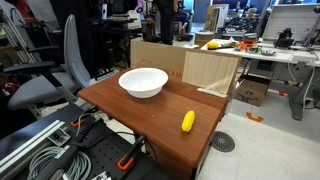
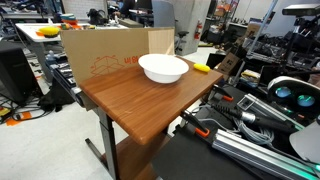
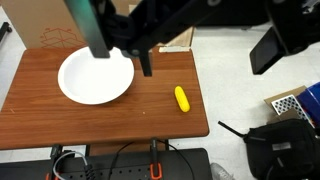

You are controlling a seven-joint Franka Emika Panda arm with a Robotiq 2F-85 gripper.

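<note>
A wide white bowl (image 1: 143, 82) stands upright and looks empty on the brown wooden table (image 1: 165, 112). Nearer the table's front right corner, apart from the bowl, lies a small elongated yellow object (image 1: 188, 121). From above, the wrist view shows both the bowl (image 3: 96, 80) and the yellow object (image 3: 182, 98). My gripper is open high over the table, its dark fingers wide apart at the top of that view. Nothing is held between them. The yellow object lies below the gap, clear of the fingers. Neither exterior view clearly shows the gripper.
Cardboard panels (image 2: 110, 52) stand along one long side of the table. Cables (image 1: 62, 158) and the dark robot stand (image 1: 100, 150) sit along the opposite side. A black bag (image 3: 280, 148) lies on the floor beyond the table. Bare tabletop surrounds the yellow object.
</note>
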